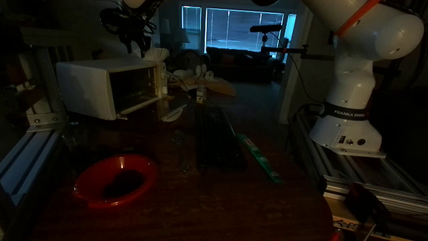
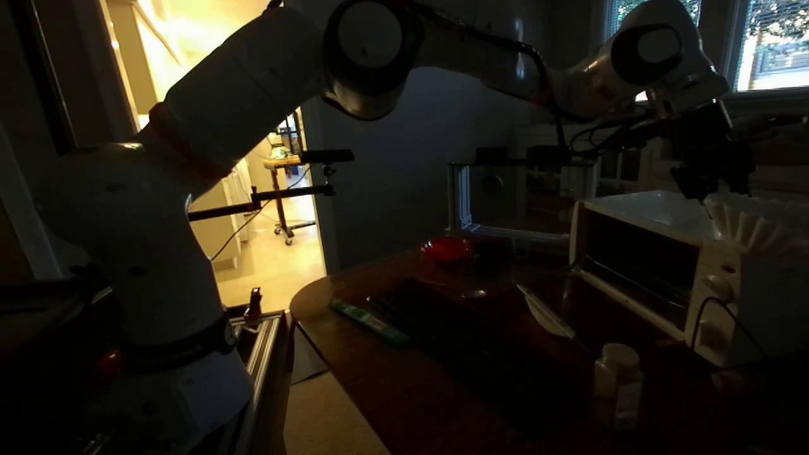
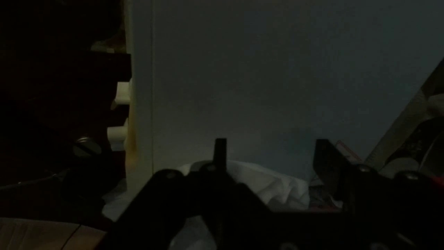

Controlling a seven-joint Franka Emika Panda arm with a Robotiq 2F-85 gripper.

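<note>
My gripper (image 1: 137, 47) hangs above the white toaster oven (image 1: 86, 82), near its control-panel end. In the wrist view its dark fingers (image 3: 220, 154) stand some way apart, so the gripper is part open. White pleated paper (image 3: 276, 183), like a stack of coffee filters, shows low between and behind them. In the second exterior view the pleated paper (image 2: 758, 221) sits at the oven's near end, just below the gripper (image 2: 714, 188). Whether a finger touches the paper, I cannot tell in this dim light.
A red bowl (image 1: 94, 196) with something dark in it stands on the table (image 1: 224, 209). A black keyboard (image 1: 218, 140), a green packet (image 1: 260, 158), a white plate-like piece (image 2: 544, 311) and a lidded jar (image 2: 618, 379) lie or stand about.
</note>
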